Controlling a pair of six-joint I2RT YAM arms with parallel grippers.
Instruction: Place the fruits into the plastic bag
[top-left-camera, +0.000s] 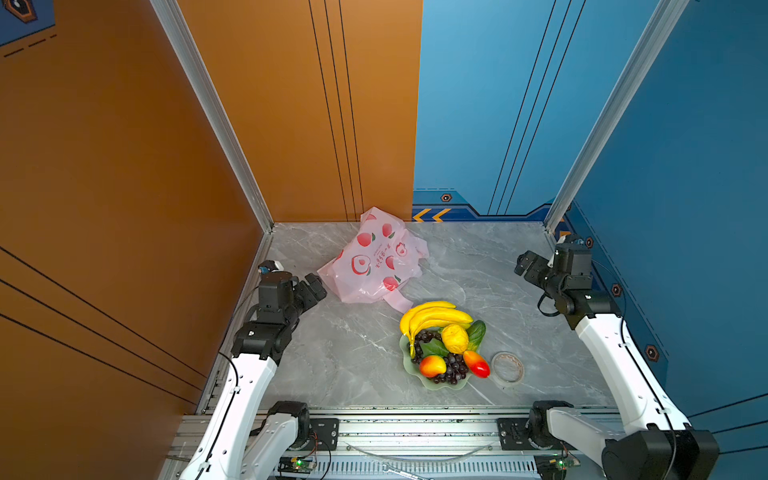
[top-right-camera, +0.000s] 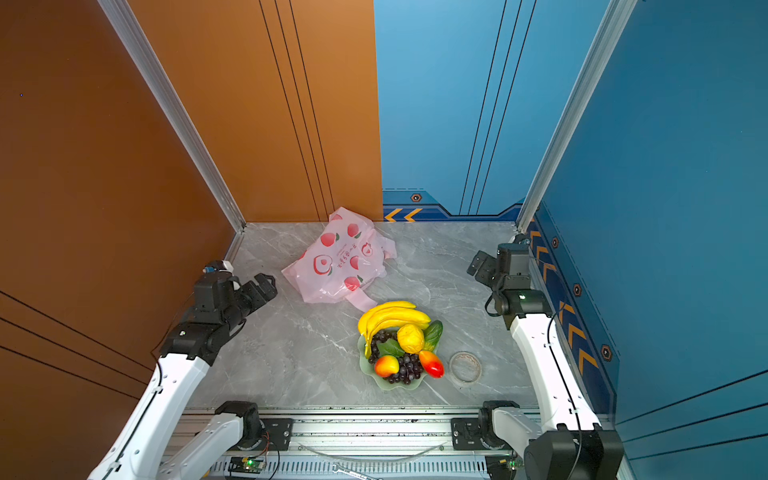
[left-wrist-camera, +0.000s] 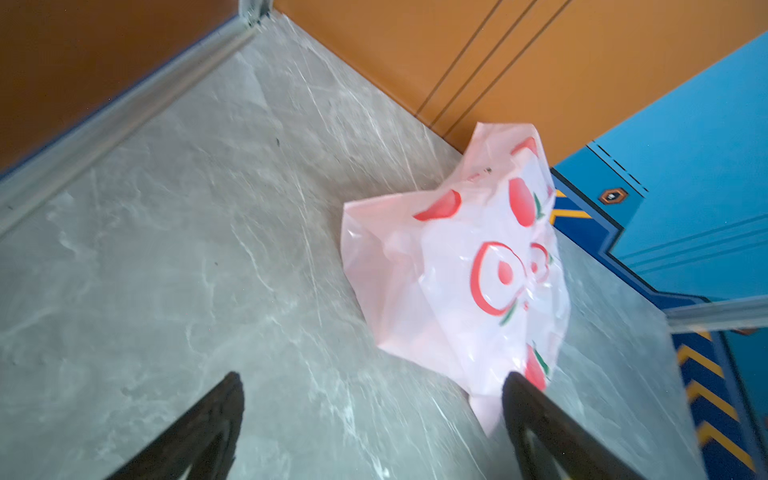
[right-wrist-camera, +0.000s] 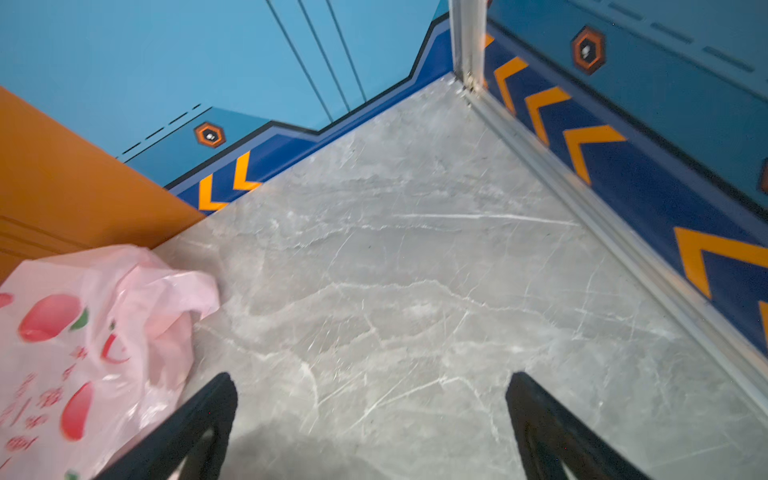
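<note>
A pink plastic bag (top-left-camera: 374, 260) printed with red peaches lies crumpled near the back wall, a strip of it reaching toward the fruit. Nearer the front, a pale green plate (top-left-camera: 407, 361) bears bananas (top-left-camera: 432, 317), a yellow fruit (top-left-camera: 455, 338), dark grapes (top-left-camera: 454, 369), a green fruit (top-left-camera: 475, 334) and two red-yellow mangoes (top-left-camera: 433, 366). Left of the bag, my left gripper hangs open and empty, its fingers (left-wrist-camera: 196, 428) spread in the left wrist view. Off to the right, my right gripper is likewise open above bare table, well clear of bag and fruit.
A roll of tape (top-left-camera: 508, 368) lies just right of the plate. Orange and blue walls close in the back and sides. Bare grey table (top-left-camera: 352, 360) stretches left of the plate, with more free room at the back right.
</note>
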